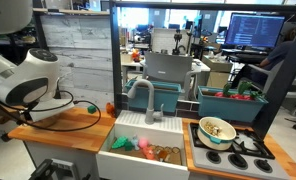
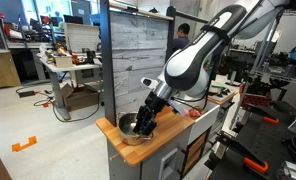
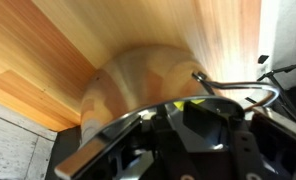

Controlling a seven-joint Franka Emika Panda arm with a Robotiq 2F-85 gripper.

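A shiny metal pot (image 2: 128, 134) stands on the wooden counter in exterior view 2, close to the counter's near end. My gripper (image 2: 144, 128) is down at the pot's right side, its fingertips hard to make out there. From the wrist view, the pot (image 3: 138, 82) shows its curved wall, a rim crossing the picture and a wire-like handle at the right. The dark fingers (image 3: 166, 128) of the gripper lie right at that rim. How far apart they stand, and whether the rim is between them, is not clear.
A white sink (image 1: 118, 165) holding several colourful items lies right of the counter. Beyond it, a pan (image 1: 216, 130) sits on the stove. A grey panel (image 2: 133, 62) rises behind the pot, and an orange item (image 1: 110, 109) lies near the counter's back.
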